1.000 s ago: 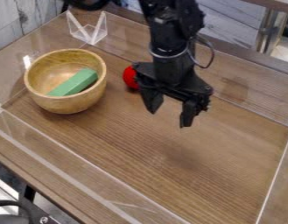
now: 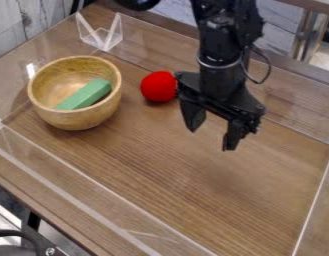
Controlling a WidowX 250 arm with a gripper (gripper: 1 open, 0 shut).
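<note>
My black gripper hangs over the middle of the wooden table, its two fingers spread apart with no object visible between them. Left of it a red round object lies on the table, partly beside the arm. At the left a tan bowl holds a green block.
A clear plastic stand stands at the back left. The front and right of the table are clear.
The gripper has shifted a little to the right since a second ago, showing more of the red object. The bowl and block are unmoved.
</note>
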